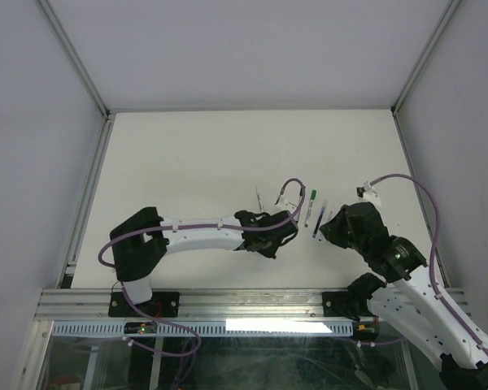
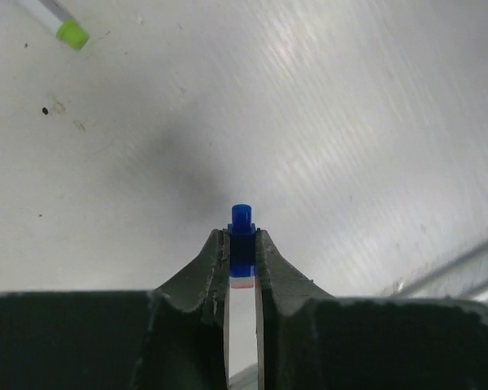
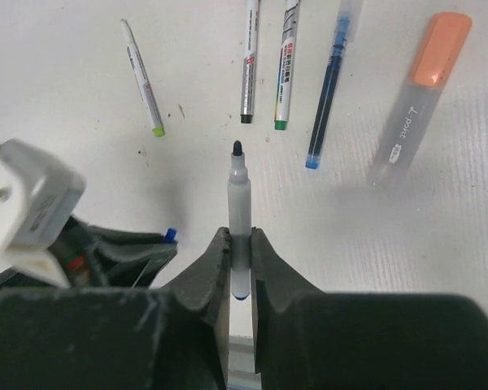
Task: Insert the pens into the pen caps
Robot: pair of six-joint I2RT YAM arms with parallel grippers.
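Observation:
My left gripper is shut on a short blue cap (image 2: 241, 218) in the left wrist view. My right gripper grips a white marker (image 3: 239, 199), its dark tip exposed and pointing forward. In the right wrist view the left arm (image 3: 32, 203) is at lower left, the blue piece just showing at its fingertips, apart from the marker. Loose pens lie farther forward: green-ended white (image 3: 142, 81), black-ended silver (image 3: 249, 73), green-capped (image 3: 285, 73) and blue (image 3: 324, 106).
An orange-capped clear case or pen (image 3: 407, 130) lies at the right in the right wrist view. The table (image 1: 179, 154) is bare at the back and left. Metal rails (image 1: 228, 301) run along the front edge.

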